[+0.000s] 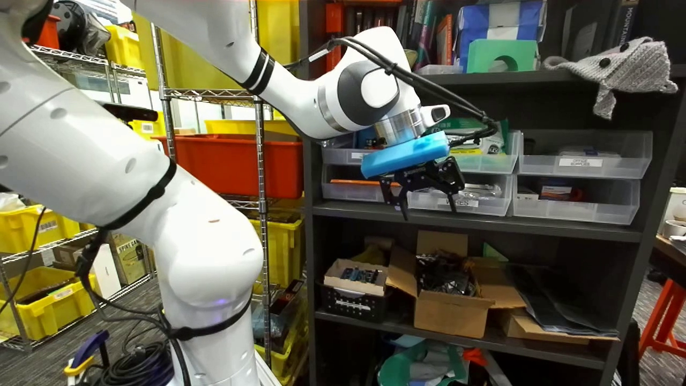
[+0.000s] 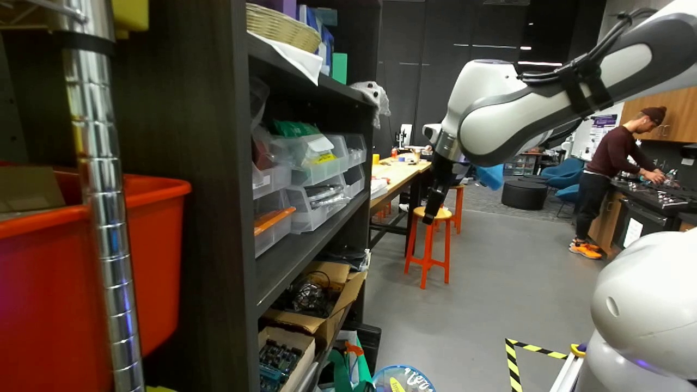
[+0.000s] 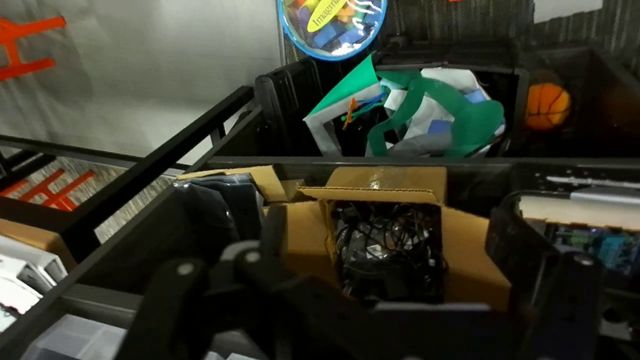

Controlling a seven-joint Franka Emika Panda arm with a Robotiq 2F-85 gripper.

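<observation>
My black gripper [image 1: 429,211] hangs under a light blue block [image 1: 406,155] on the wrist, in front of the clear drawers in exterior view 1. Its two fingers point down and stand apart, with nothing seen between them. In exterior view 2 the gripper [image 2: 429,209] shows from the side, in free air to the right of the shelf. Dark and blurred, the fingers cross the lower part of the wrist view. Beyond them an open cardboard box [image 3: 390,178] holds tangled black cables [image 3: 393,240].
Clear plastic drawers [image 1: 582,168] fill the middle of the dark shelf [image 1: 476,220]. The cardboard box [image 1: 450,315] and a small crate of circuit boards [image 1: 355,302] sit one level down. A wire rack with a red bin [image 1: 241,164] stands left. Grey floor [image 2: 470,300] lies open in exterior view 2.
</observation>
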